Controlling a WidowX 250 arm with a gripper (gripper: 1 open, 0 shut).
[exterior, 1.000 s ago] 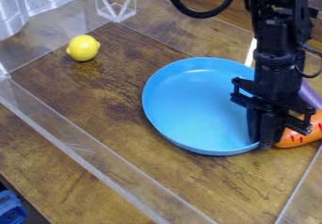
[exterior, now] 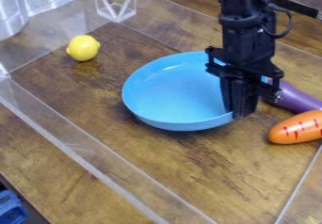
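Note:
The black gripper (exterior: 240,93) is at the right rim of a blue plate (exterior: 170,94), its fingers pointing down. Whether they grip the rim is hard to make out. A carrot (exterior: 297,128) lies right of the plate, and a purple object (exterior: 289,96), partly behind the gripper, lies above it.
A yellow lemon-like object (exterior: 83,48) lies at the upper left on the wooden table (exterior: 151,181). Clear plastic edges run along the left, and a blue object (exterior: 8,209) shows at the lower left corner. The front of the table is clear.
The gripper has moved left and up in the view, and the blue plate has shifted left and up with it, away from the carrot.

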